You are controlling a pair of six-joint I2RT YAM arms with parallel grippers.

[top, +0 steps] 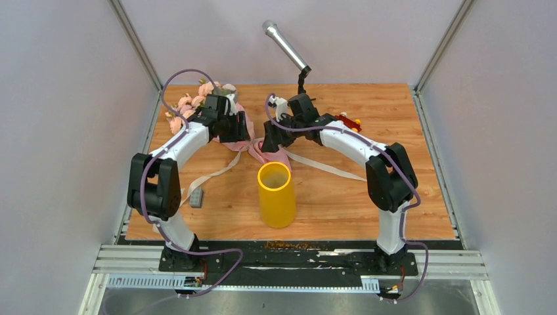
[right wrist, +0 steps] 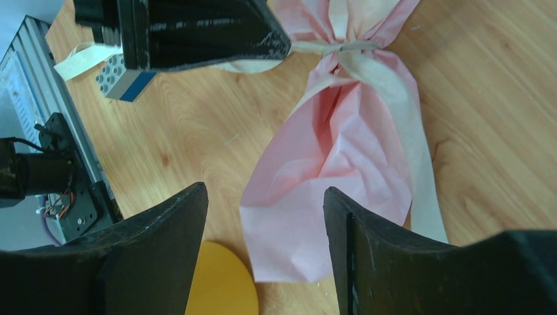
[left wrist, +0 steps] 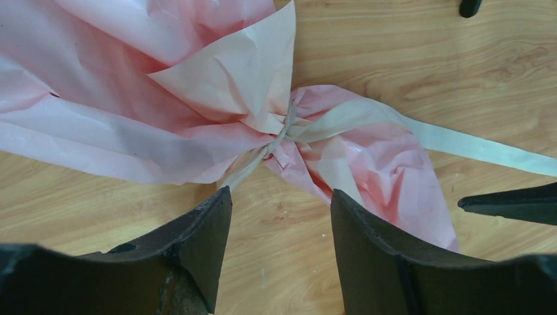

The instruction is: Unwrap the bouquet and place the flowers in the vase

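Note:
The pink-wrapped bouquet (left wrist: 164, 92) lies on the table, tied at its waist with a pale ribbon (left wrist: 460, 141). Peach flower heads (top: 186, 105) show at its far left end in the top view, partly covered by my left arm. My left gripper hovers by the tied waist, fingers apart and empty. Over the flared wrapping end (right wrist: 348, 177), my right gripper is open, holding nothing. The yellow vase (top: 276, 205) stands upright at the front middle, just in front of that wrapping end.
A grey block (top: 196, 198) sits near a ribbon tail at the front left. Behind the right arm are a red toy car (top: 349, 123) and a microphone (top: 287, 46) on a stand. Both grippers are close together. Front right table is clear.

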